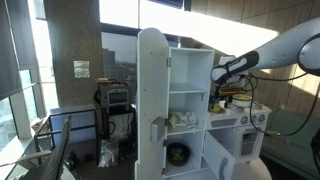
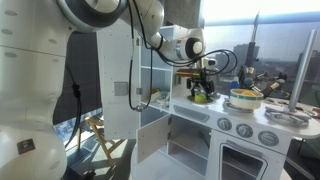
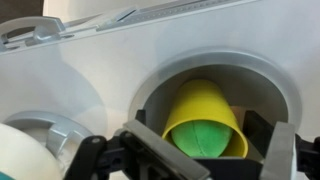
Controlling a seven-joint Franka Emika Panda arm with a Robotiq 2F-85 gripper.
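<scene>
A yellow cup lies tilted in the round grey basin of the white play kitchen, its mouth toward the wrist camera. Inside the cup sits a green round object. My gripper is open, with one finger to either side of the cup and a gap showing at each. In exterior view 2 the gripper points down just over the yellow-green cup. Exterior view 1 shows the gripper small and partly unclear over the counter.
A white pot stands left of the basin. On the counter beyond are a yellow-and-white pot and several utensils. A tall shelf unit with an open door stands beside the counter.
</scene>
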